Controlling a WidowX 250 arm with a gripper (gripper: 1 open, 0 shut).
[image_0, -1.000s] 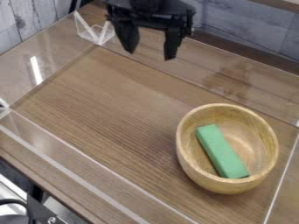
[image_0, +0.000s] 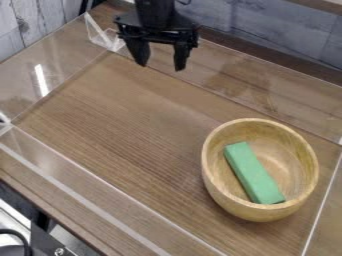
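Observation:
My black gripper (image_0: 158, 56) is at the top centre of the camera view, over the back part of the wooden table, its fingers apart with nothing seen between them. A green oblong block (image_0: 250, 172) lies inside a round wooden bowl (image_0: 297, 202) at the lower right, well away from the gripper.
The middle and left of the wooden table (image_0: 107, 145) are clear. A clear plastic-like item sits at the far left edge, and pale walls or rims border the table at the back. Dark cable shows at the bottom left corner.
My gripper has moved back, toward the top of the view, and slightly left, appearing smaller. The bowl and green block stay where they were.

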